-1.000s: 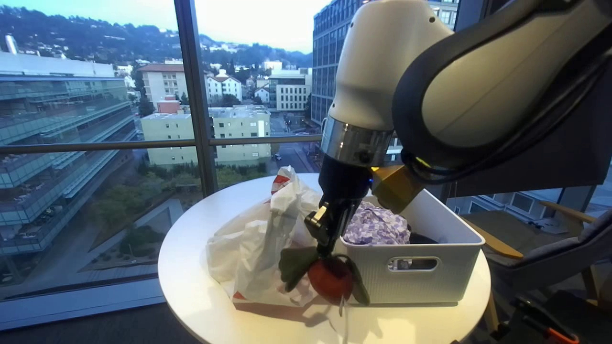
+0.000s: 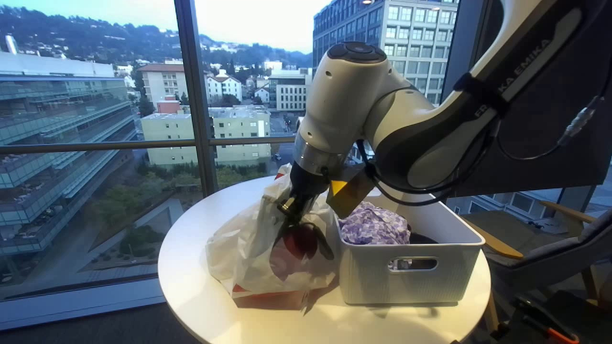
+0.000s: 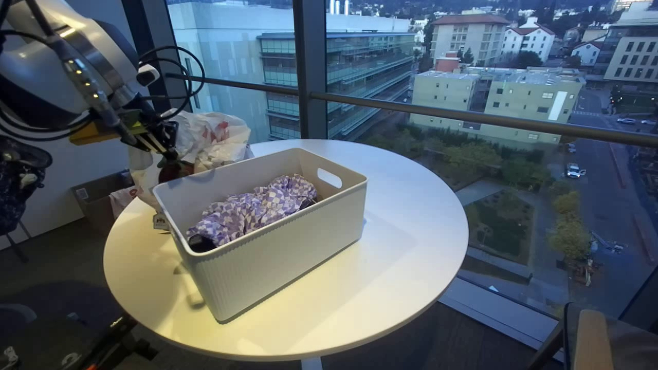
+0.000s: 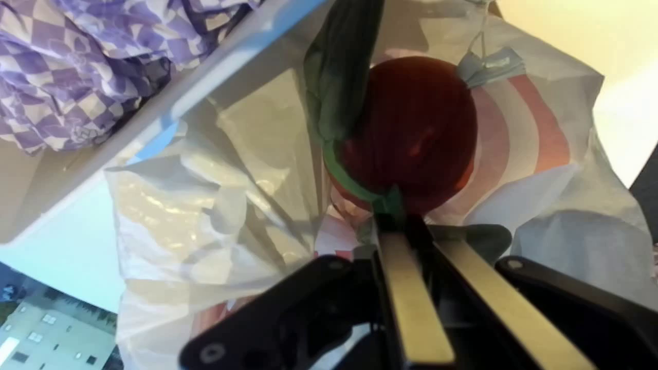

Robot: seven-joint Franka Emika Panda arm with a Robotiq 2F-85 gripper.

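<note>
A round red object with dark green leaf-like flaps (image 4: 410,135), like a soft toy fruit, hangs from my gripper. The fingers are closed on a green piece at its top. In exterior view 1 the red object (image 2: 300,241) is at the white plastic bag (image 2: 241,249), its lower part showing dimly through the plastic. White plastic with red stripes surrounds it in the wrist view. A small clear tag dangles beside it. From exterior view 2, my gripper (image 3: 165,151) is behind the bin's far corner, with the bag (image 3: 213,139) next to it.
A light grey bin (image 2: 401,281) stands right beside the bag, holding purple-and-white checkered cloth (image 2: 373,223) and something dark. Both rest on a round white table (image 3: 407,246), clear on the window side. A chair (image 2: 551,246) stands beyond the table.
My gripper has moved left and away from the front of the table, carrying the red object from in front of the bin and bag to within the bag's plastic.
</note>
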